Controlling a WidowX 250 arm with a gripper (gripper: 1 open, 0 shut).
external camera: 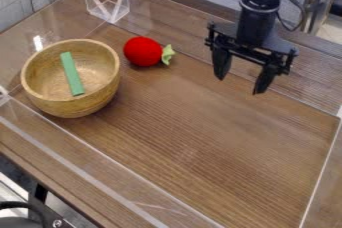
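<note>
My black gripper [249,64] hangs at the upper right above the wooden table, its two fingers spread wide with nothing visible between them. To its left lies a red tomato-like object [142,51] with a small green part on its right. A wooden bowl [94,100] at the left holds a green stick-like object [71,74].
A clear plastic container [107,0] stands at the back left. The middle and front of the table [201,162] are bare. A raised edge runs along the back right behind the gripper.
</note>
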